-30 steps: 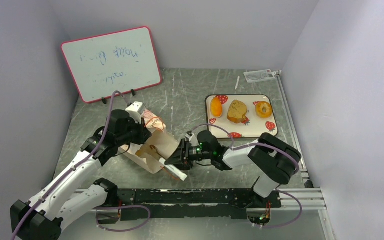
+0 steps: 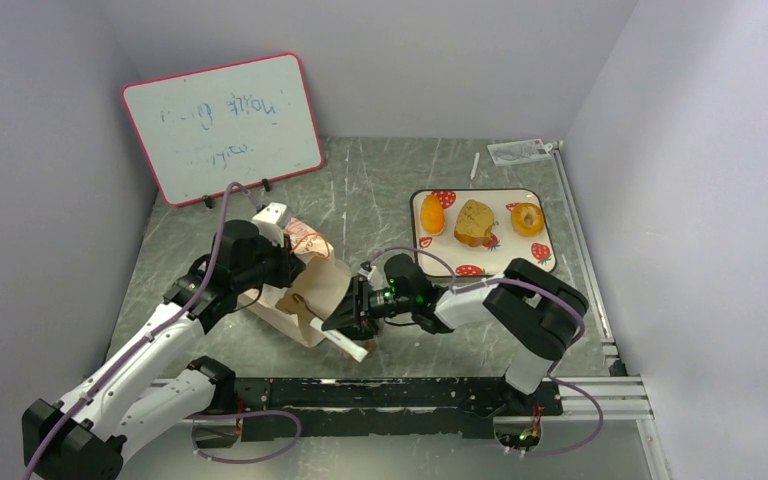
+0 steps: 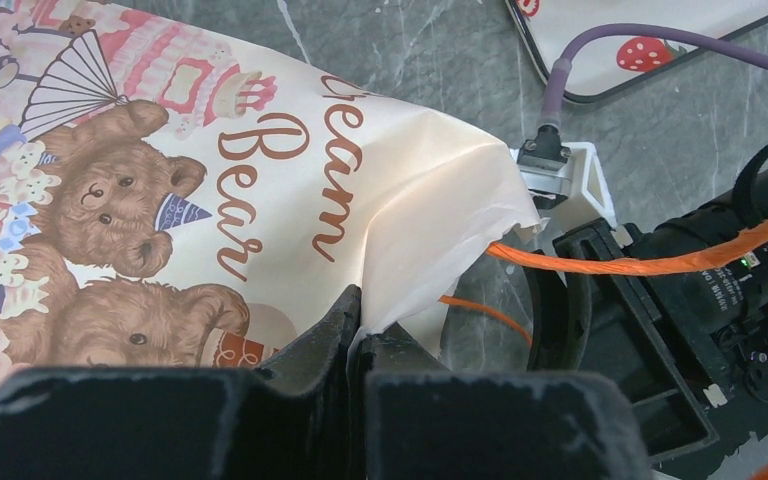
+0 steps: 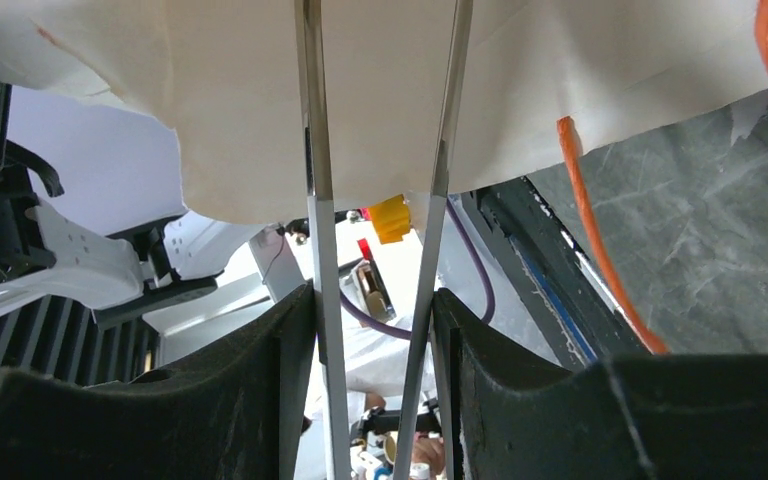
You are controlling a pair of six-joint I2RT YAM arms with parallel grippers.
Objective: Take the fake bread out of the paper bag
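The cream paper bag (image 2: 320, 285), printed with bears, lies on the table with its mouth towards the front right. At its upper rim, my left gripper is shut on a fold of the paper. My right gripper grips a pair of metal tongs (image 4: 322, 235) from both sides, with their arms spread apart. From above, the tongs (image 2: 340, 340) look like a pale bar whose left end reaches the bag mouth. Inside the opening shows a tan patch (image 2: 295, 303); whether it is bread, I cannot tell.
On a strawberry-patterned tray (image 2: 447, 252) at the right sit a croissant-like orange bread (image 2: 432, 214), a slice (image 2: 474, 223) and a ring-shaped bread (image 2: 527, 219). A whiteboard (image 2: 225, 125) stands behind. Orange cord handles (image 3: 610, 265) hang around the bag mouth.
My right gripper has shifted slightly left with the tongs, closer to the bag mouth. The tan patch inside the bag looks different now. The left arm has stayed almost still.
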